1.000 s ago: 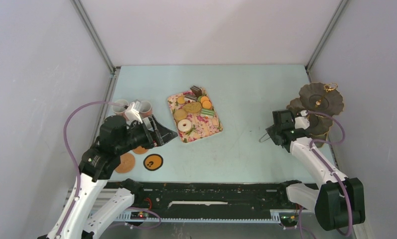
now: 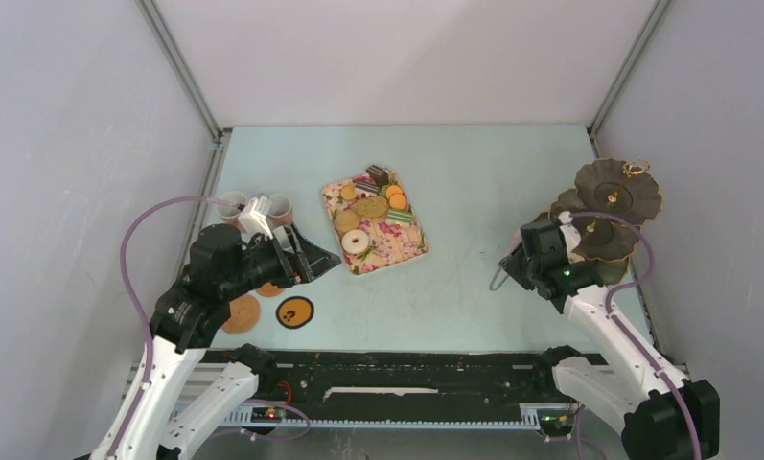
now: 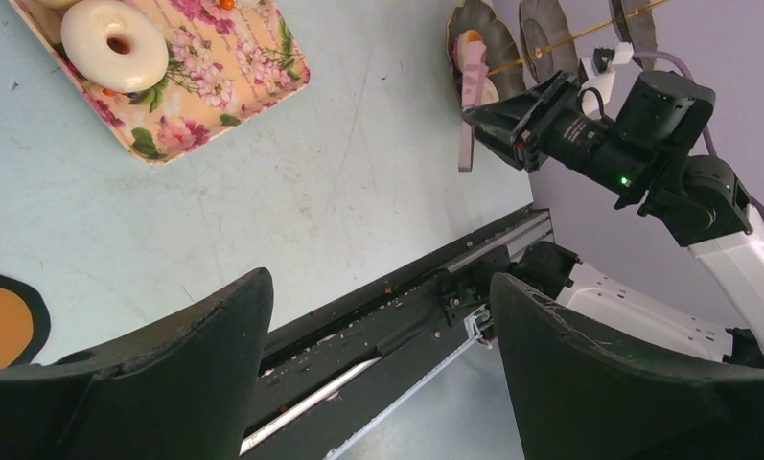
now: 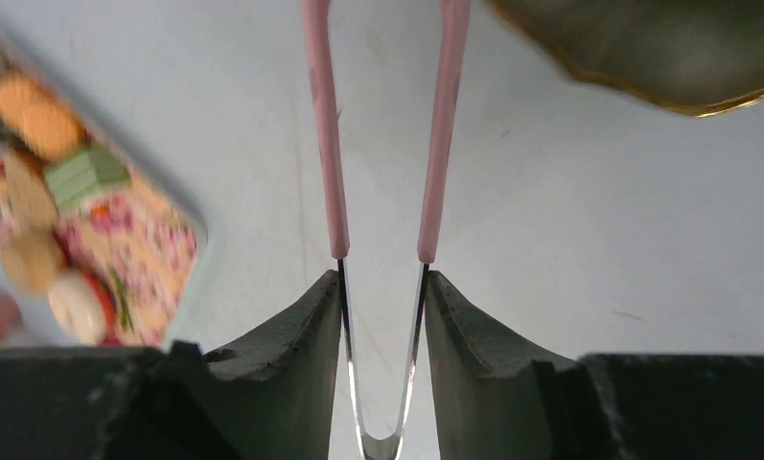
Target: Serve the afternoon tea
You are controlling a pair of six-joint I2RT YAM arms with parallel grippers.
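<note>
Wide open and empty, my left gripper hangs over the left part of the table. My right gripper grips a pair of metal tongs (image 4: 351, 331) with pink tips, one leg against each finger; the tips stand apart with nothing seen between them. Beside it at the right is the dark, gold-rimmed tiered stand (image 2: 619, 190), its lowest tier (image 3: 462, 24) bearing some food, partly hidden by the tongs. On the table's middle lies a floral tray (image 2: 389, 251) with a white donut (image 2: 356, 241), biscuits, cake slices and orange rounds.
Two pinkish cups (image 2: 280, 208) stand at the left, behind my left gripper. In front of them lie round coasters, one a dark-rimmed orange coaster (image 2: 294, 311). The table between tray and stand is clear.
My right gripper has shifted slightly left and forward and turned, so the tongs' pink part now shows in the top view. The left arm and the tray have stayed put.
</note>
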